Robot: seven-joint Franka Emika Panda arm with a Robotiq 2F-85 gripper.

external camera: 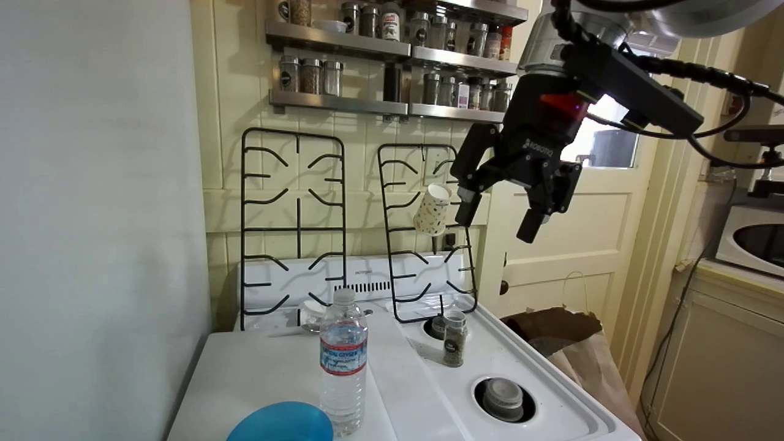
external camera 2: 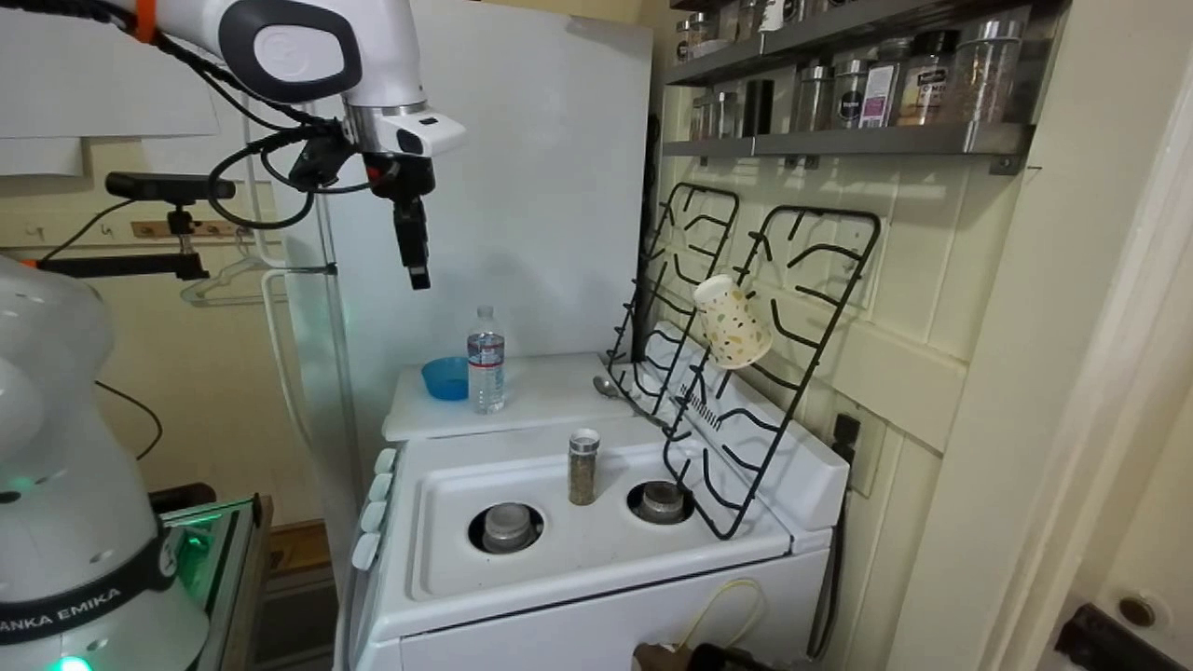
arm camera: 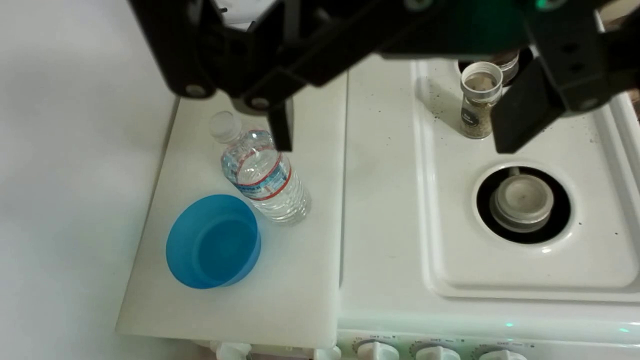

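My gripper [external camera: 497, 226] hangs in the air above the stove, its fingers spread wide with nothing between them. Below it a clear water bottle [arm camera: 264, 174] stands upright on the white board, with a blue bowl [arm camera: 213, 241] right beside it. A small spice jar [external camera: 455, 339] stands upright on the stovetop between the two burners. On a prong of the right-hand grate hangs a speckled paper cup [external camera 2: 733, 322], tilted. The gripper touches none of these.
Two black grates [external camera: 294, 229] lean upright against the stove's back panel. Above them, metal shelves [external camera: 338, 100] hold several spice jars. A metal spoon [external camera 2: 607, 387] lies near the left grate's foot. The fridge side [external camera 2: 537, 168] walls off the left.
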